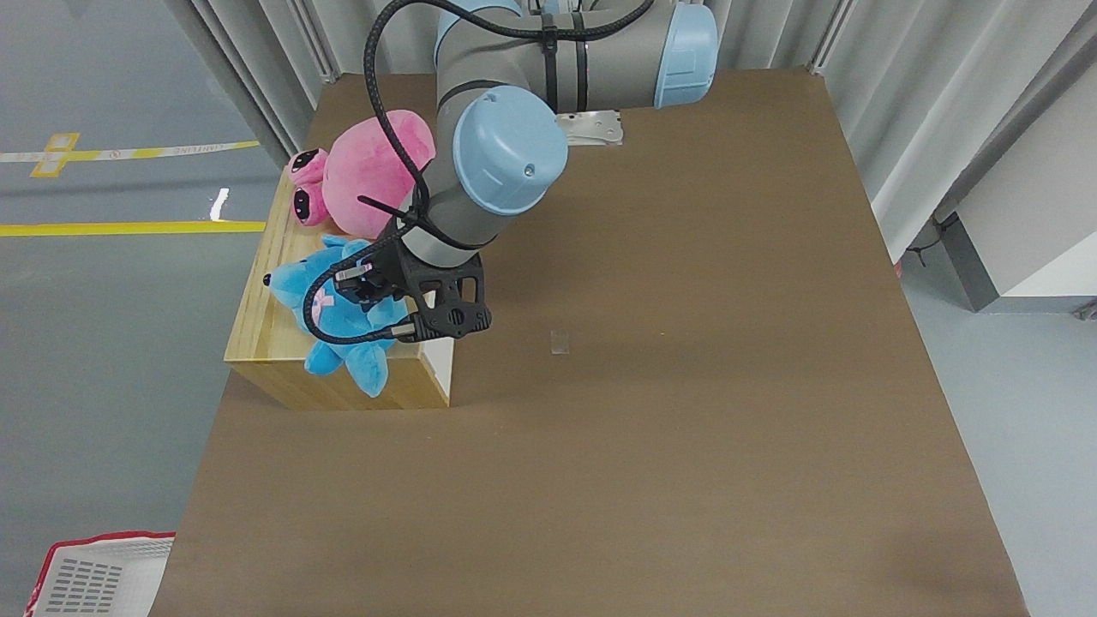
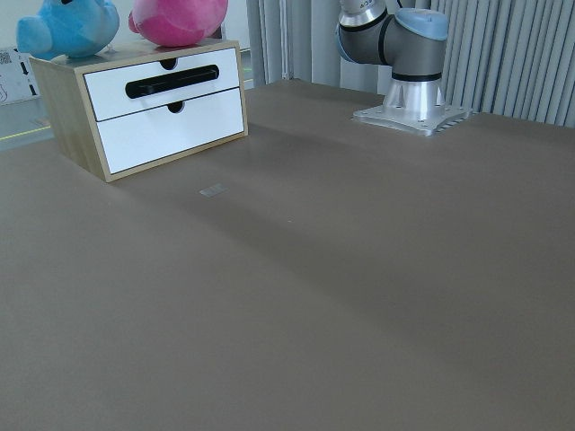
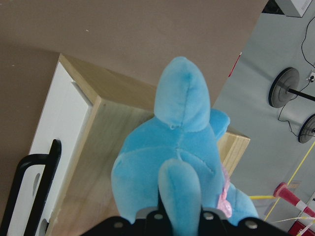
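Note:
A blue plush toy (image 1: 350, 365) is at the front end of the wooden cabinet's top (image 1: 257, 329), with my gripper (image 1: 380, 308) over it. In the wrist view the plush (image 3: 147, 172) fills the middle, one soft limb between the black fingers of my gripper, shut on it. The left view shows the blue plush (image 2: 72, 27) on the cabinet (image 2: 166, 130), which has white drawers. A pink plush (image 1: 370, 175) sits behind the blue one.
The brown table (image 1: 720, 432) is clear to the right and front. A white basket with a red rim (image 1: 98, 576) is off the table's left front.

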